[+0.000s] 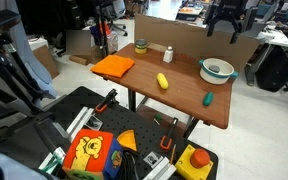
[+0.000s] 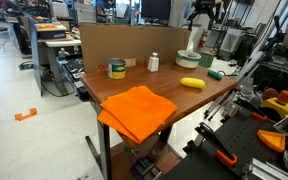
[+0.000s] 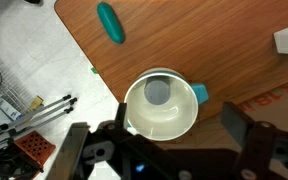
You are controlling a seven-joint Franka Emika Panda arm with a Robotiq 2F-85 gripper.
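Observation:
My gripper [image 1: 223, 36] hangs in the air above the white pot [image 1: 218, 70], its two dark fingers spread apart with nothing held between them. Seen from the wrist, the pot [image 3: 162, 120] lies below and between the fingers, with a teal handle and a small grey round thing [image 3: 158, 91] inside it. A dark green, elongated object [image 3: 110, 22] rests on the wooden table near the pot. A yellow elongated object [image 1: 162, 81] lies closer to the table's middle. At the other end is an orange cloth [image 2: 137, 112].
Toward the back of the table stand a white bottle [image 1: 168, 55] and a yellow-banded can [image 2: 116, 69], in front of a brown panel [image 1: 192, 38]. A black perforated cart [image 1: 134, 128] with toys and clamps adjoins the front. Bare wood separates the pot from the bottle.

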